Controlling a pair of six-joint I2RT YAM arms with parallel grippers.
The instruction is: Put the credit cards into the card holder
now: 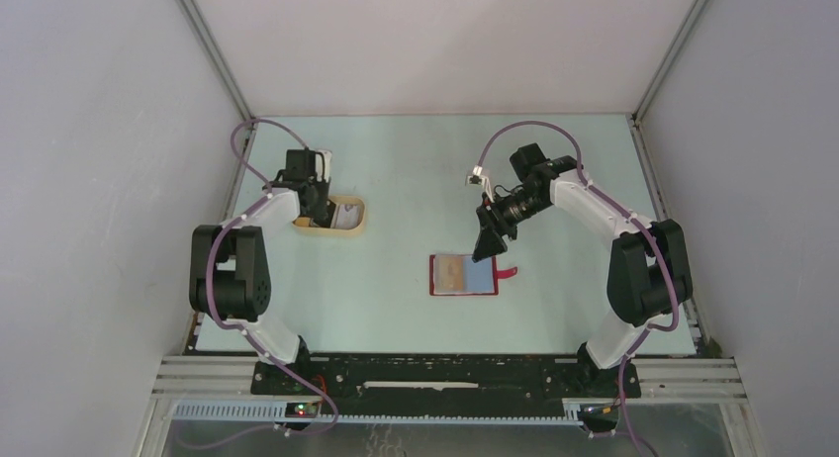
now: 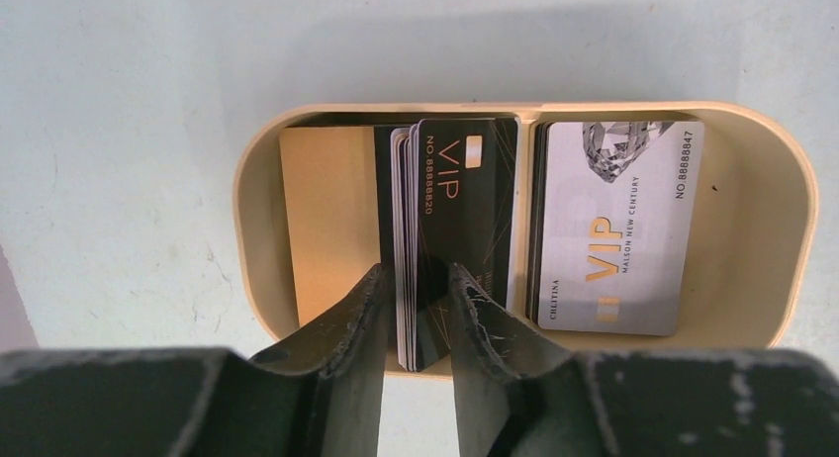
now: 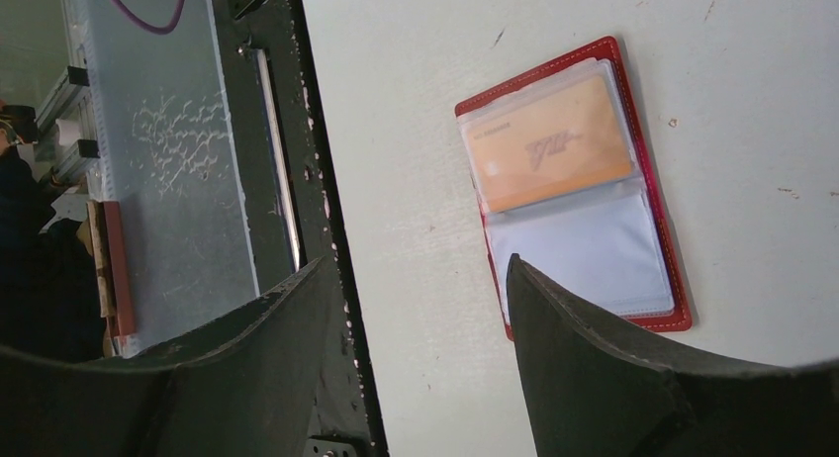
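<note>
The left wrist view shows a beige box (image 2: 792,229) with cards lying face up, some tilted, in two compartments. Its left compartment has a gold card (image 2: 329,215) and a tilted bundle topped by a black VIP card (image 2: 465,205); a silver VIP card (image 2: 618,239) lies on others at the right. My left gripper is part open over the black bundle's lower part, one finger by its left edge, the other over the black card. A red-edged card holder (image 3: 594,249) lies open, a gold card (image 3: 552,145) in one clear pocket, the other pocket empty. My right gripper stands open and empty near it.
The pale table (image 1: 396,170) is clear between the box and the holder. A red tab (image 1: 507,273) sticks out from the holder's right side. The dark front edge of the table (image 3: 326,190) runs along the left in the right wrist view.
</note>
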